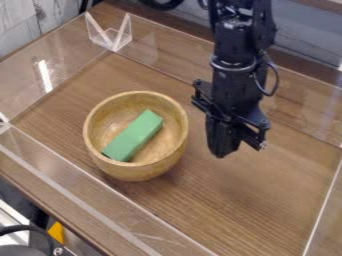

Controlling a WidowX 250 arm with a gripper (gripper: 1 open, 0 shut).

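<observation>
A tan bowl [171, 136] holding a green block [131, 136] sits on the left-middle of the wooden table. Just right of the bowl hangs the black robot gripper [219, 142], low over the table, pointing down with its fingertips close together; nothing shows between them. The arm rises from it to the top of the view.
A clear bracket-like piece [110, 30] stands at the back left. The wooden table [201, 210] is bare in front and to the right. Clear plastic walls run along the left and back edges, with cables and a yellow piece at the lower left.
</observation>
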